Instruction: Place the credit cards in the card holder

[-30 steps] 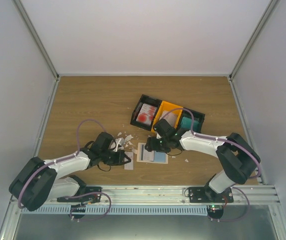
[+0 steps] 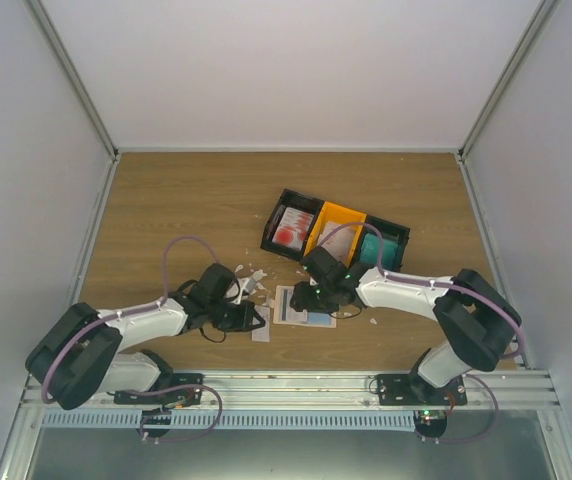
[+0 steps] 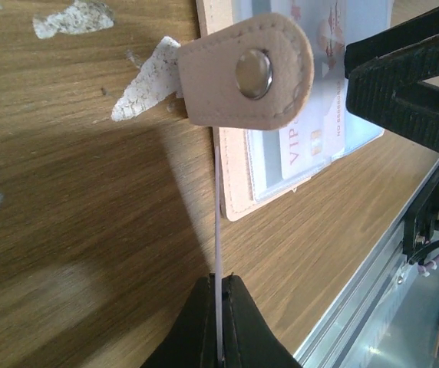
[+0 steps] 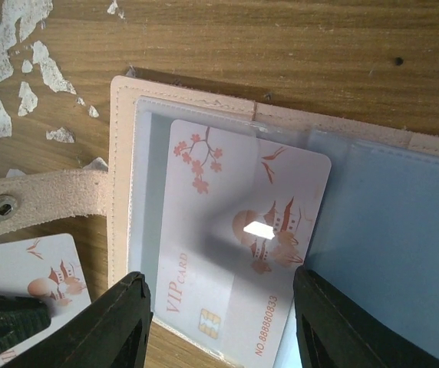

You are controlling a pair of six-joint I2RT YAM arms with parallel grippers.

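The open card holder (image 4: 116, 192), tan leather with clear and blue pockets, lies flat on the table. A white VIP card (image 4: 227, 215) lies in its left clear pocket; how deep it sits I cannot tell. My right gripper is open low over this card, with a finger on either side and nothing gripped. A second white card (image 4: 54, 264) is held by my left gripper, shut on it. In the left wrist view this held card (image 3: 218, 222) appears edge-on as a thin line, left of the holder and near its strap (image 3: 242, 84).
Behind the holder stand three joined boxes, a black one (image 2: 278, 243), an orange one (image 2: 344, 210) and another black one (image 2: 403, 232), with contents inside. White worn patches (image 4: 8, 42) mark the wood. Both grippers are close together; the table's far left is free.
My right gripper has come further over the holder. The left gripper has shifted a little right with its card, nearer the holder. The pocketed card looks unmoved.
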